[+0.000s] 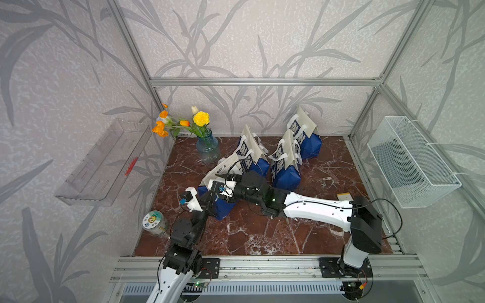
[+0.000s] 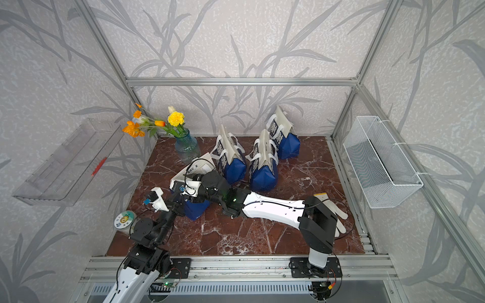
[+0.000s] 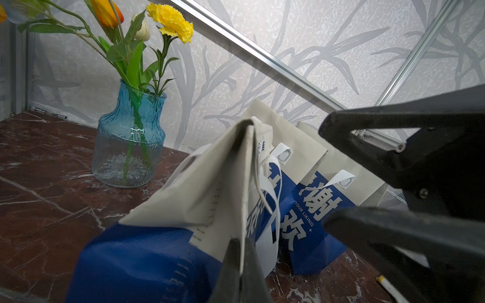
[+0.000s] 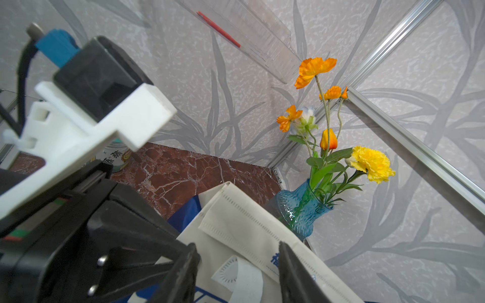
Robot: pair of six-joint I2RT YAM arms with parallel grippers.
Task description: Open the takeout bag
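Observation:
The takeout bag, blue below and cream on top, stands near the left of the table, partly covered by both arms in the top views. My left gripper is shut at the bag's side, and a thin cream edge runs down between its fingertips. At the other side is my right gripper, part open, its two fingers spread apart over the bag's cream upper panel. A white handle of the bag shows between those fingers, not clamped. The bag's folded top looks closed along its upper edge.
Several similar bags stand behind and to the right. A glass vase of flowers is at the back left, and a round lidded jar near the left front. White gloves lie at the right. The front middle is clear.

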